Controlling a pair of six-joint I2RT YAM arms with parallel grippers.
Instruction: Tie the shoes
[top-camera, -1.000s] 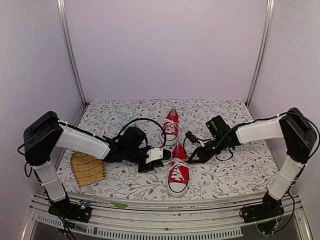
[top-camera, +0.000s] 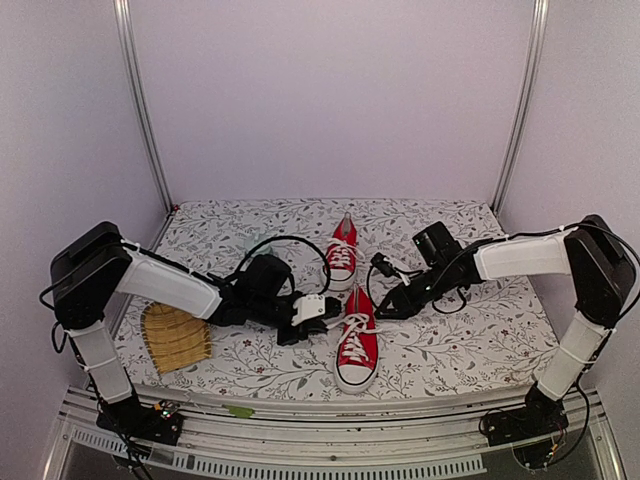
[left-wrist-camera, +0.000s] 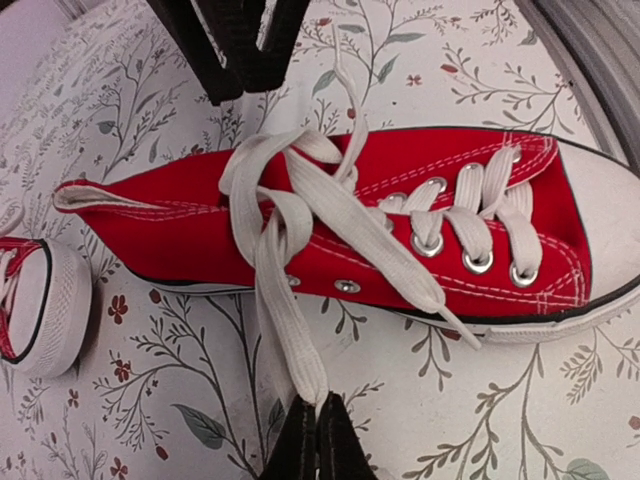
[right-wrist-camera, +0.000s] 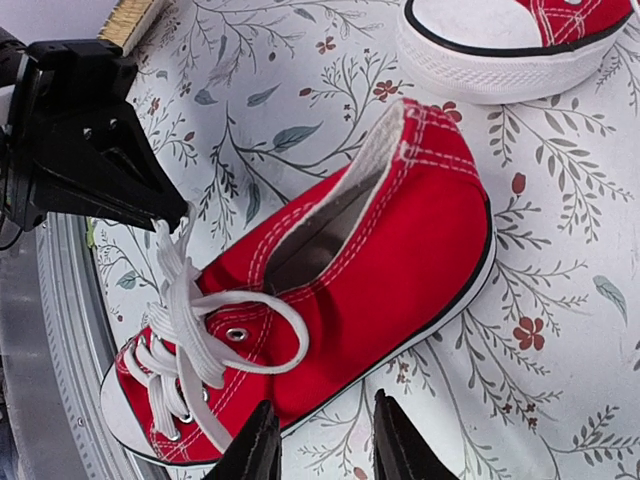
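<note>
A red shoe (top-camera: 356, 345) lies toe toward the front of the table, its white laces (left-wrist-camera: 335, 210) crossed and looped over the tongue. On one side my left gripper is shut on a white lace strand, which runs from its tips up to the crossing. On the shoe's other side, my right gripper is part open; nothing shows between its fingers. A loose lace end (right-wrist-camera: 213, 428) lies just outside those fingers. Behind is a second red shoe (top-camera: 341, 252), also with white laces.
A woven tan mat (top-camera: 176, 336) lies at the left, under the left arm. A small green piece (top-camera: 240, 411) is on the front edge. The patterned table to the right of the shoes is mostly clear.
My right gripper has moved slightly toward the back, away from the lace end it was beside, and the lace on that side now hangs free. Left arm and shoes have hardly moved.
</note>
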